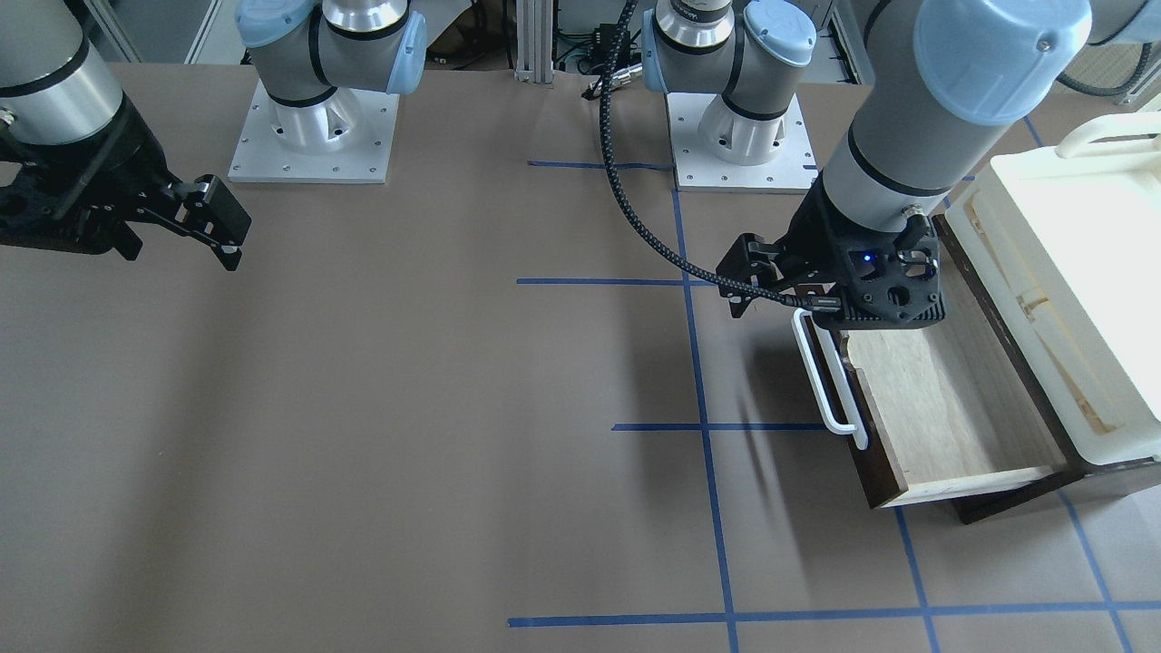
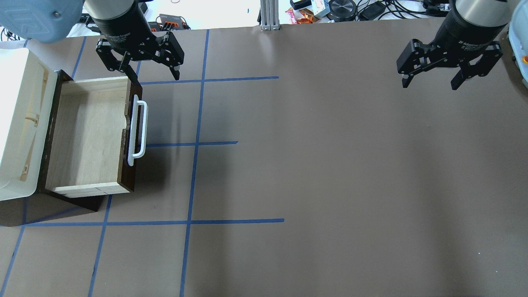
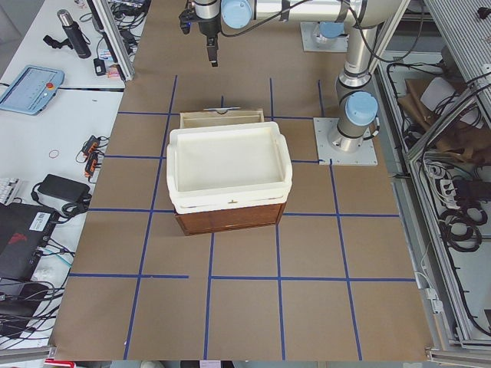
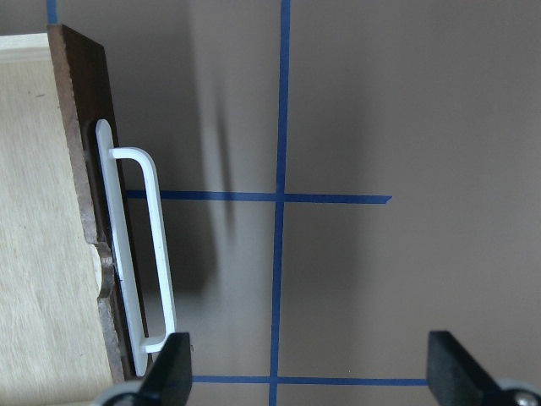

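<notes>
An empty wooden drawer (image 2: 89, 138) with a dark front is pulled out from a box under a white lid-like tray (image 3: 229, 165). Its white handle (image 4: 159, 254) runs along the front, seen in the left wrist view at left. My gripper is above the floor near the handle's far end, as the top view shows, with its fingers wide open and nothing between them.
A second arm (image 2: 448, 59) stands across the workspace, and more arm bases appear at the back of the front view. The floor (image 2: 321, 173) marked with blue tape lines is clear in front of the drawer.
</notes>
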